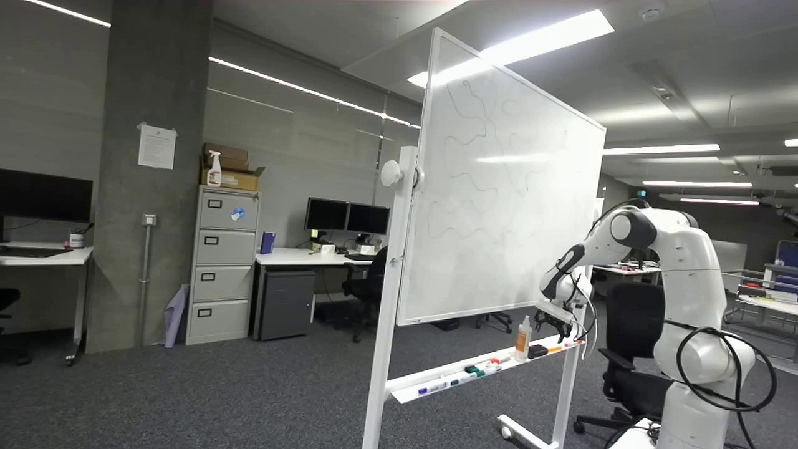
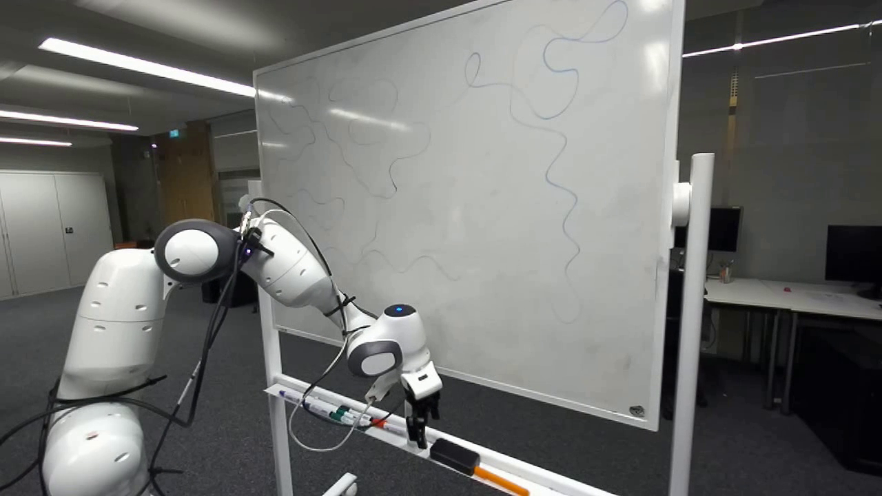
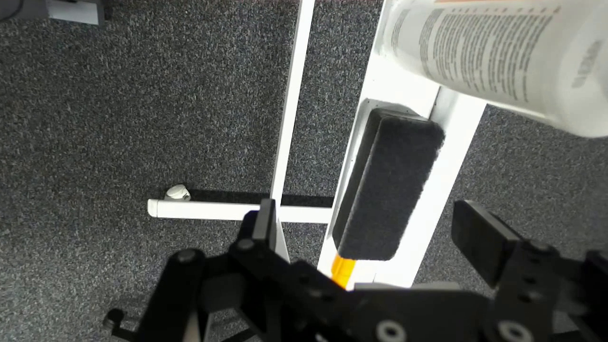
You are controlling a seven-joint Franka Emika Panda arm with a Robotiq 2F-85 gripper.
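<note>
A black eraser [image 3: 393, 182] with an orange handle [image 3: 343, 269] lies on the whiteboard's tray [image 3: 436, 219]. My gripper is open; in the wrist view its two fingers stand apart, one to each side of the eraser's lower part, with nothing held. From the side, the gripper [image 1: 557, 329] hangs just above the tray near the eraser [image 1: 538, 351]. Wavy faint lines mark the whiteboard [image 2: 496, 198]. A clear bottle with an orange label [image 1: 523, 340] stands beyond the eraser's far end.
Several markers [image 1: 467, 375] lie along the tray past the bottle. The white stand post [image 2: 692, 331] rises at one side of the board. A black office chair [image 1: 636, 329] is close behind the arm. Open carpet lies under the tray.
</note>
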